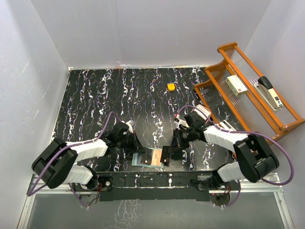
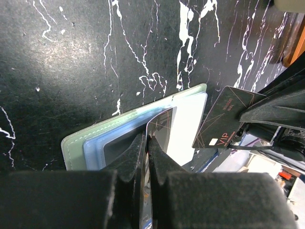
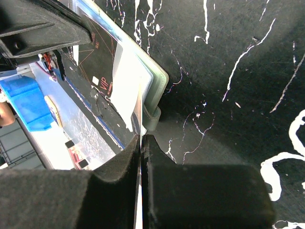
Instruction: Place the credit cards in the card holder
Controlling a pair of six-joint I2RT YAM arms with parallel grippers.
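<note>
The card holder, pale green with blue and white sleeves, lies open near the table's front edge. Above its sleeves, my left gripper is shut on a dark VIP card; the same card stands edge-on between the fingers in the left wrist view. At the holder's right end, my right gripper is shut on another dark VIP card. That card shows only as a thin edge in the right wrist view. Whether the left card's lower edge is inside a sleeve, I cannot tell.
A wooden rack with a white box and a phone-like handset stands at the right. One small yellow object lies at the back. Between it and the holder the table is clear.
</note>
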